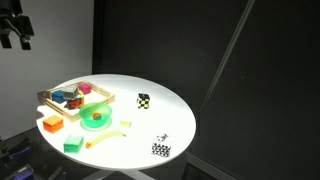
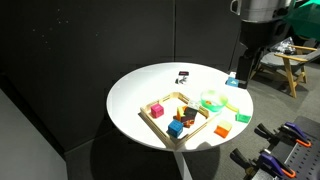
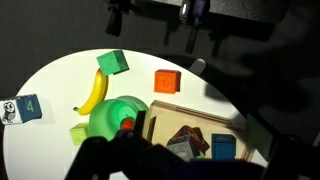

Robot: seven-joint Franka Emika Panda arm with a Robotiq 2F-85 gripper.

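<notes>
High above the table's near left edge, my gripper (image 1: 16, 44) hangs with its two fingers spread apart and nothing between them. In exterior view 2 the dark arm (image 2: 262, 28) comes in at the upper right. Below it on the round white table stands a green bowl (image 1: 96, 116) with a small red item (image 3: 127, 124) inside. A shallow wooden tray (image 2: 146, 119) holds a pink block (image 2: 157, 109), a blue block (image 2: 175, 128) and several other pieces. Beside the bowl lie an orange block (image 3: 167, 81), a green block (image 3: 112, 62) and a banana (image 3: 93, 92).
A small yellow block (image 1: 125, 121) sits right of the bowl. Farther off are a black-and-yellow patterned cube (image 1: 144, 101) and a black-and-white patterned block (image 1: 161, 150). Much of the white table's (image 1: 177, 113) right side is bare. A wooden chair (image 2: 285, 65) stands behind.
</notes>
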